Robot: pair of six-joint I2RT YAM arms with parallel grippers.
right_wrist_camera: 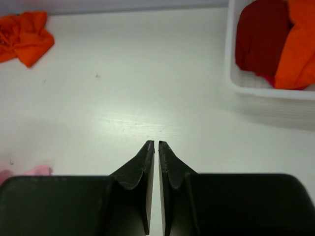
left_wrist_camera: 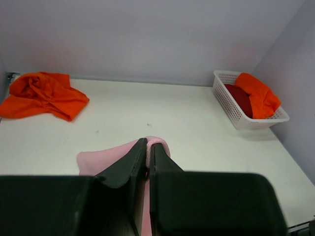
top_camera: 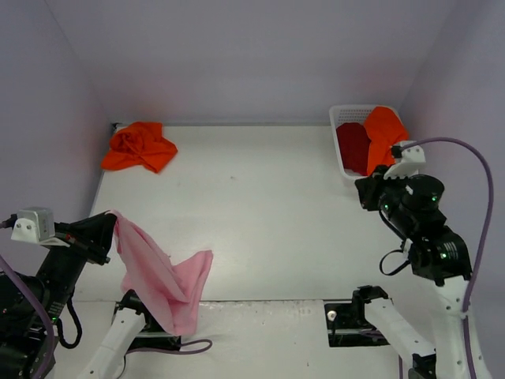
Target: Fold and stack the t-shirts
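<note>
A pink t shirt (top_camera: 162, 276) hangs from my left gripper (top_camera: 112, 229) at the table's front left, its lower part drooping over the front edge. In the left wrist view the pink cloth (left_wrist_camera: 157, 143) is pinched between the shut fingers. My right gripper is above the table's right side, its fingertips a narrow gap apart with only bare table showing between them. A crumpled orange t shirt (top_camera: 140, 147) lies at the back left corner.
A white basket (top_camera: 341, 116) at the back right holds a dark red cloth (top_camera: 353, 148) and an orange cloth (top_camera: 382, 134). The middle of the table is clear. Walls close off the back and sides.
</note>
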